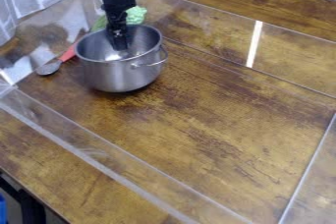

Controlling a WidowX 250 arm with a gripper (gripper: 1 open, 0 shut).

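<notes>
A steel pot (121, 69) with wire handles stands on the wooden table at the upper left. My black gripper (118, 37) comes down from the top into the pot, its lower end over the interior and near the far rim; whether its fingers are open or shut is hard to tell. Behind the pot a green bumpy object (137, 17) is partly hidden by my gripper. A spoon with a red handle (50, 67) lies left of the pot.
The wooden table (210, 130) is clear to the right and front, crossed by clear strips or panels. A pale curtain-like surface is at the back left.
</notes>
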